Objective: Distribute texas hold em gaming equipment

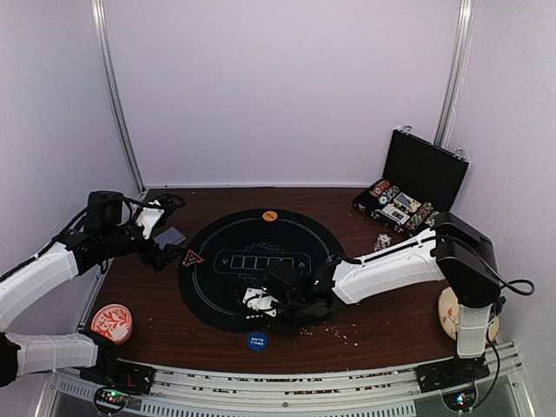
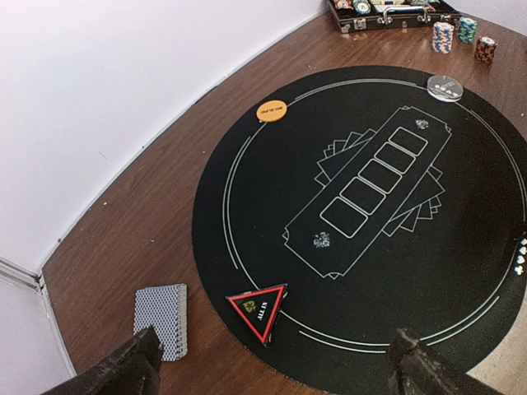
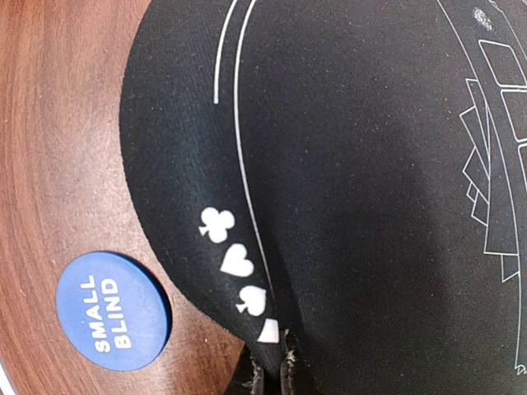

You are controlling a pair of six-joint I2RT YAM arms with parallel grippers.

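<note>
The round black poker mat [image 1: 229, 300] lies on the dark wooden table. In the right wrist view, the mat's edge is creased and drawn in between the fingers of my right gripper, shut on it. Just outside that edge, on bare wood, sits the blue SMALL BLIND disc [image 3: 114, 311]. My left gripper is open and empty above the table's left side. Below it are the card deck [image 2: 167, 319] and the black ALL IN triangle [image 2: 262, 310] with a red border. An orange disc [image 2: 272, 111] and a clear disc [image 2: 445, 87] rest on the mat.
An open chip case [image 1: 401, 207] stands at the back right, with chip stacks [image 2: 443, 37] in front of it. A red round item [image 1: 112, 323] is at the front left. Small crumbs [image 1: 346, 334] dot the table's front; much of it is free.
</note>
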